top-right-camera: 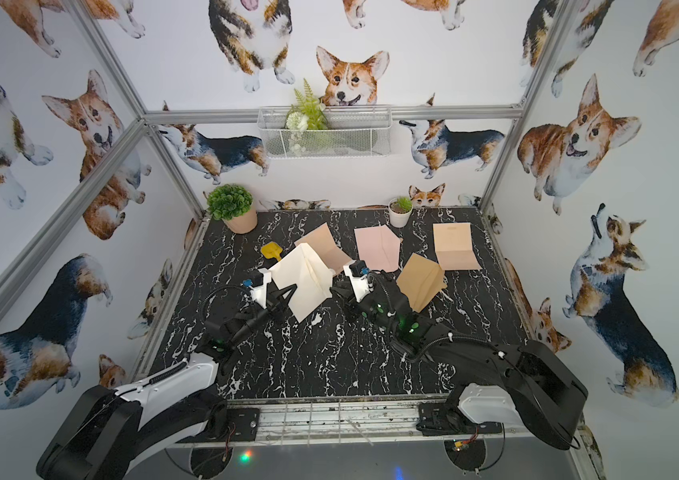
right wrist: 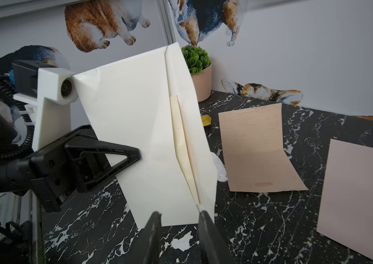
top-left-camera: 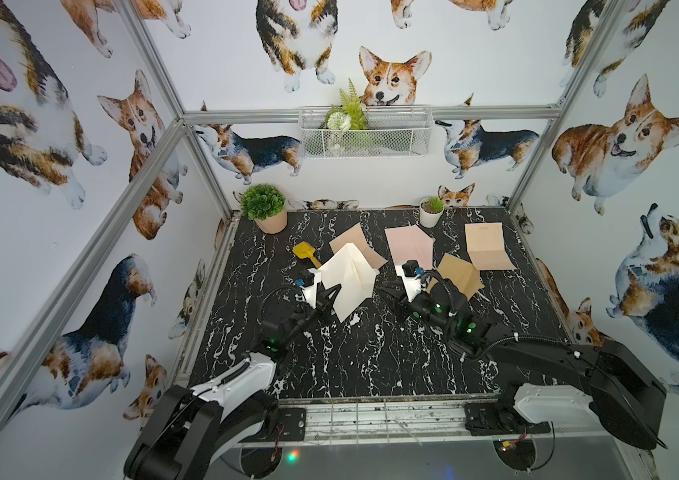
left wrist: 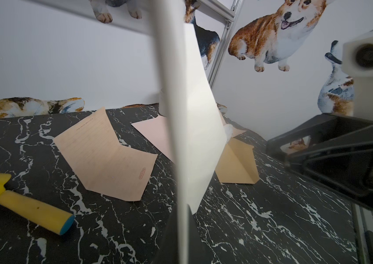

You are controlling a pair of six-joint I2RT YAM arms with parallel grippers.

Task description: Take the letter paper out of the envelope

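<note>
The white envelope (right wrist: 131,118) is held upright above the table. My left gripper (top-left-camera: 334,291) is shut on its left side; in the right wrist view one left finger (right wrist: 122,151) lies across the envelope's face. In the left wrist view the envelope (left wrist: 201,127) is nearly edge-on. Its long opening gapes towards the right arm, and a cream strip of letter paper (right wrist: 182,145) shows inside, the rest of the sheet hidden. My right gripper is open on the opening's side, its fingertips apart near the envelope's lower edge, and nothing is held between them.
On the black marbled table lie a beige sheet (right wrist: 256,149), a pink envelope (top-left-camera: 409,246), a brown envelope (top-left-camera: 457,276) and another beige sheet (top-left-camera: 489,246). A yellow scoop (top-left-camera: 304,251) and two potted plants stand behind. The front table is clear.
</note>
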